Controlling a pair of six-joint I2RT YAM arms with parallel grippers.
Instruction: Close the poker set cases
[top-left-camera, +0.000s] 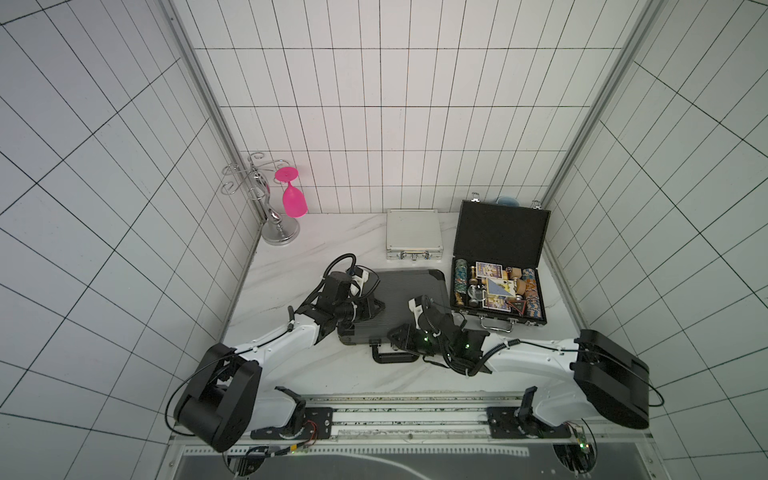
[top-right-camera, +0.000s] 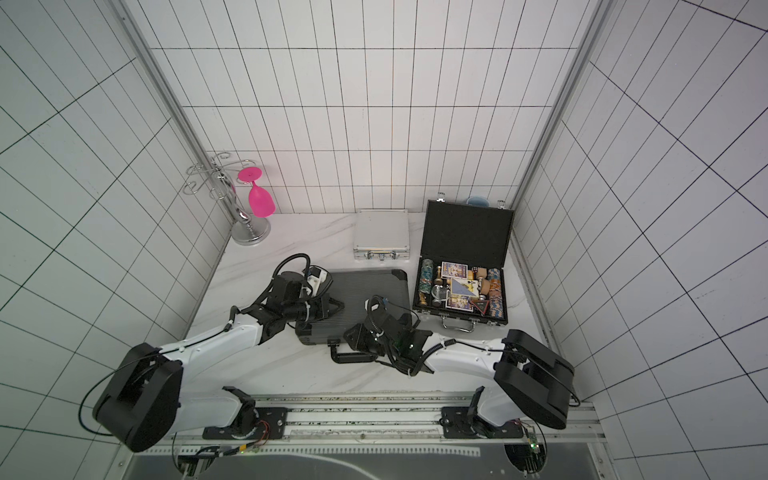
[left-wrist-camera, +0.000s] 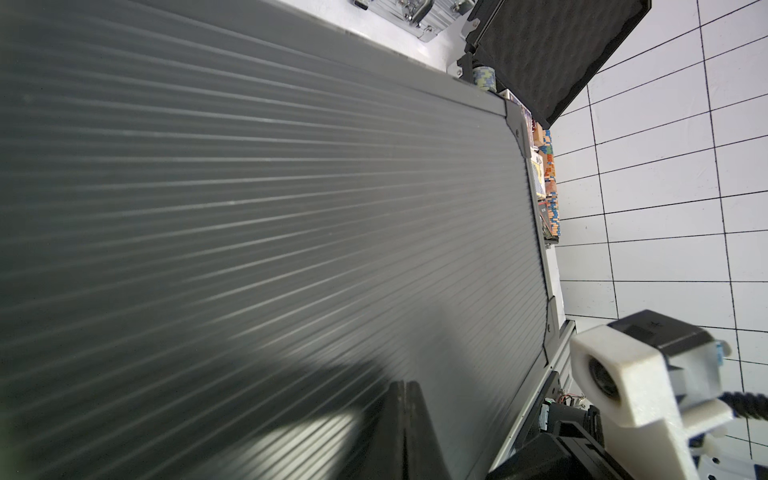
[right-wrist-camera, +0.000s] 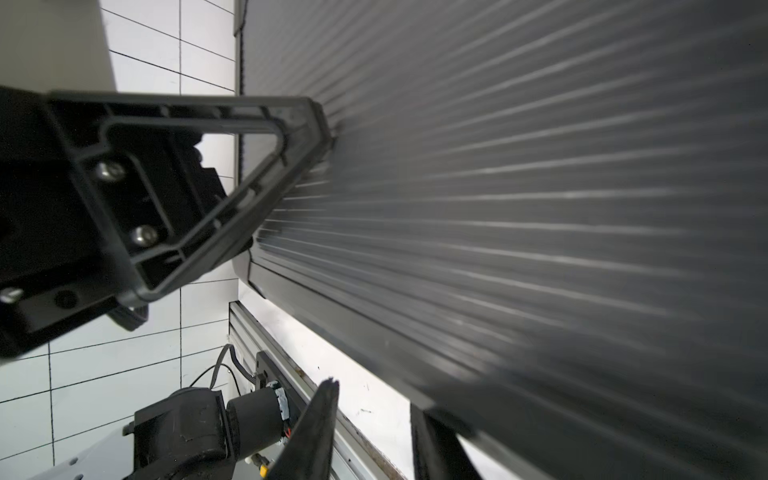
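Note:
A large dark grey ribbed case (top-left-camera: 408, 288) lies flat in the middle of the table with its lid down, its black handle (top-left-camera: 395, 359) toward the front. At the right a black poker case (top-left-camera: 502, 232) stands with its lid up, showing chips and cards. A smaller silver case (top-left-camera: 413, 230) at the back is shut. My left gripper is shut above the ribbed lid, with nothing visible between its fingers. My right gripper has its fingers apart by the grey case's front edge; its exact contact there cannot be told. Both arms partly hide the case.
A metal stand (top-left-camera: 280, 229) with a pink glass (top-left-camera: 293, 200) occupies the back left. Free table shows at the left and in front of the grey case. The two grippers are close together over the grey case.

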